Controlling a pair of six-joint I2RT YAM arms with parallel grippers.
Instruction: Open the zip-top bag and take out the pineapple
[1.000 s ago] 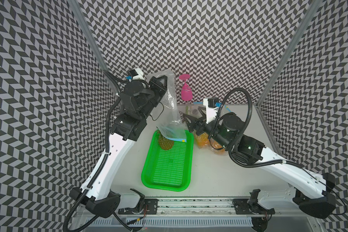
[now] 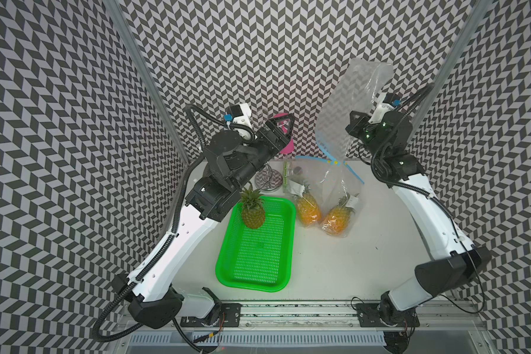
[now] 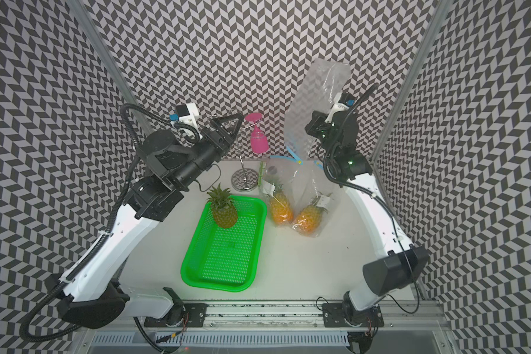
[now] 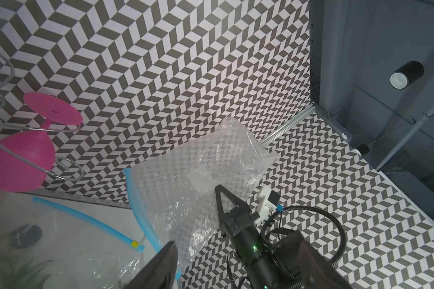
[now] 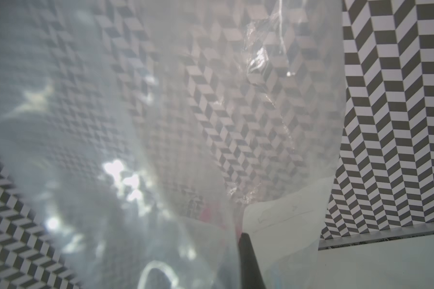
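An empty clear zip bag (image 2: 351,88) with a blue zipper strip hangs from my right gripper (image 3: 314,122), which is shut on it at the upper right, over the back of the table. My left gripper (image 2: 288,126) is open in the air beside it, nothing between its fingers. An unbagged pineapple (image 2: 253,212) lies in the green tray (image 2: 221,265). Two orange pineapples (image 2: 306,209) are still inside clear bags right of the tray. In the right wrist view the bag fills most of the picture.
A pink wine glass hangs upside down (image 3: 258,141) on a wire stand (image 3: 244,180) at the back centre, near my left gripper. The table (image 2: 336,265) is clear at the front right.
My right arm has swung up and to the right, carrying the empty bag away from the tray and left gripper. My left arm has moved slightly right; the pineapple in the tray is uncovered.
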